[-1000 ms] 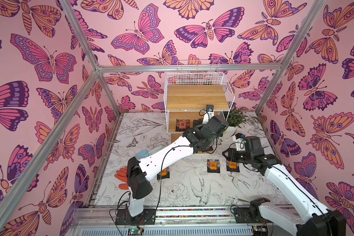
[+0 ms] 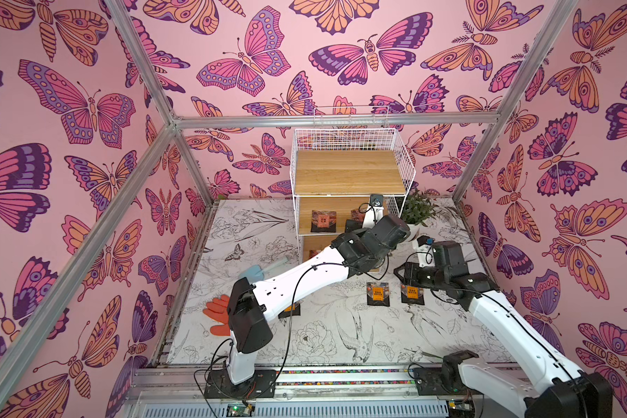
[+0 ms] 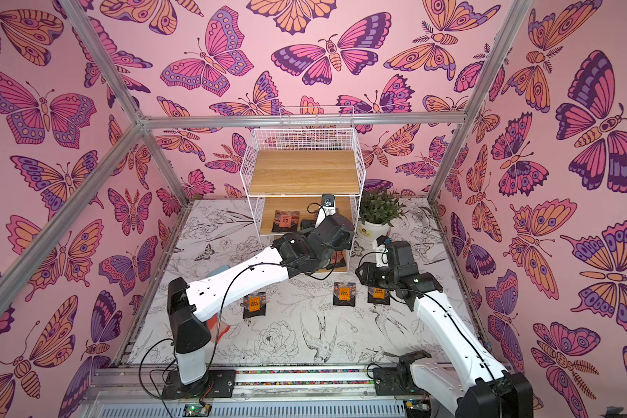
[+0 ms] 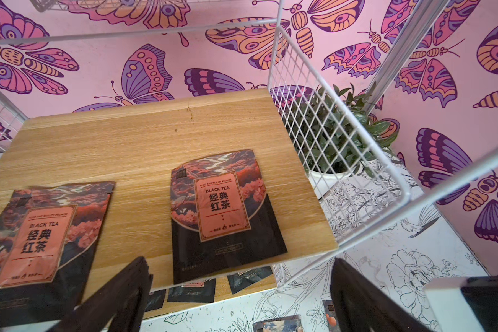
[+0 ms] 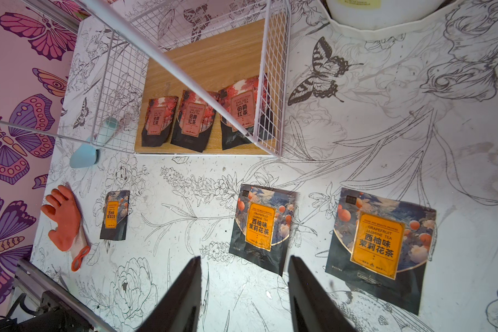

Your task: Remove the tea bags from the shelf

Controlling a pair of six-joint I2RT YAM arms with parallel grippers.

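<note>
Two black-tea bags lie on the shelf's middle board: the left tea bag [image 4: 36, 249] and the right tea bag [image 4: 224, 213], whose lower edge reaches the board's front edge. My open left gripper is in front of that right bag, its fingers either side of it and apart from it. Three more bags rest on the lower board in the right wrist view: bags [image 5: 159, 121]. My right gripper hangs above the table with its fingers apart, nothing between them. The shelf [image 2: 348, 172] has a bare top board.
Several grapefruit-jasmine bags lie on the table, among them a near bag [image 5: 380, 246], a middle bag [image 5: 261, 227] and a far bag [image 5: 114, 214]. White wire sides [image 4: 337, 132] edge the shelf. A potted plant [image 3: 379, 212] stands right of it; an orange glove [image 5: 66, 221] lies left.
The right arm looks still, and the bags on the table have not moved.
</note>
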